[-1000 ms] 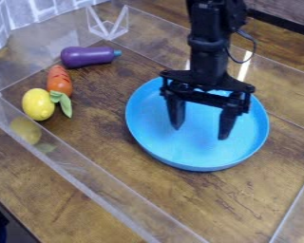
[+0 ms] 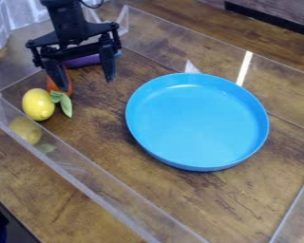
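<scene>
My gripper (image 2: pixel 73 53) is at the upper left in the camera view, open, its two dark fingers over a group of toy vegetables. Beneath it an orange carrot (image 2: pixel 58 83) with green leaves is partly hidden, and a purple eggplant (image 2: pixel 86 61) lies behind it, also partly covered. A yellow lemon-like toy (image 2: pixel 39 104) sits just in front of the carrot. To the right, the large blue round plate (image 2: pixel 197 121) is empty.
The wooden table (image 2: pixel 142 199) has clear transparent walls along its left and right sides. Bare wood lies in front of the plate and behind it.
My gripper has moved from over the blue plate leftward to above the carrot and eggplant. The toys and plate appear unmoved.
</scene>
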